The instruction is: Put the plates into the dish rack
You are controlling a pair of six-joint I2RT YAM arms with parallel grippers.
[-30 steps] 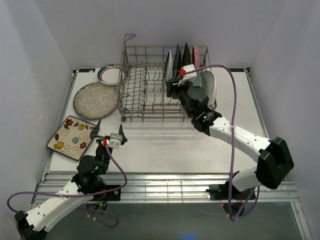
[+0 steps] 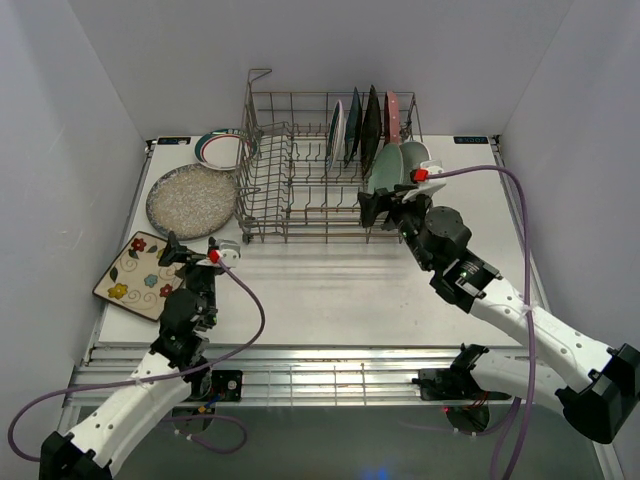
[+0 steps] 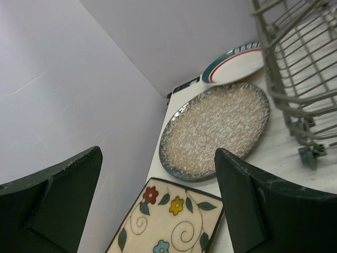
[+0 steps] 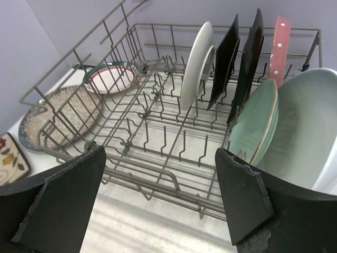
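Note:
The wire dish rack (image 2: 290, 230) holds several upright plates in its right half: white (image 4: 192, 63), dark (image 4: 247, 58), pink (image 4: 279, 50), pale green (image 4: 253, 118) and a larger pale one (image 4: 303, 126). On the counter to its left lie a red-and-green rimmed plate (image 3: 231, 68), a speckled round plate (image 2: 190, 200) and a square flowered plate (image 2: 135, 280). My left gripper (image 2: 190, 250) is open and empty over the flowered plate's upper right. My right gripper (image 2: 385, 200) is open and empty at the rack's front right, near the green plate.
The white counter (image 2: 300, 300) is clear in front of the rack and to its right (image 2: 475, 240). Walls close in at the back and both sides. The left half of the rack holds no plates.
My right arm has moved back toward the front right, away from the plates. My left gripper has shifted slightly left and turned over the flowered plate.

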